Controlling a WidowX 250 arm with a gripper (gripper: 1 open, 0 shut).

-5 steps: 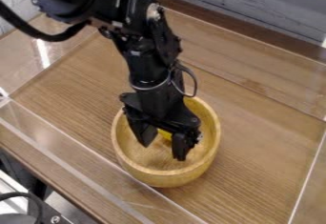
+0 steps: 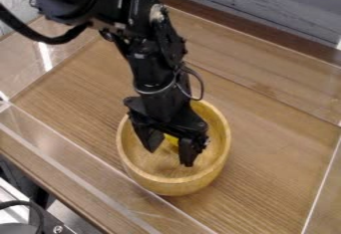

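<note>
My black gripper reaches down from the top left into a round tan bowl in the middle of the view. Its two fingers are spread inside the bowl, over a small yellow object that is partly hidden by them. Whether the fingers touch the object I cannot tell.
A wooden table surrounds the bowl, with free room to the left and right. A pale wall runs along the back right. A black cable lies at the lower left corner.
The view of the table has not shifted; the gripper stays in the bowl with little visible movement.
</note>
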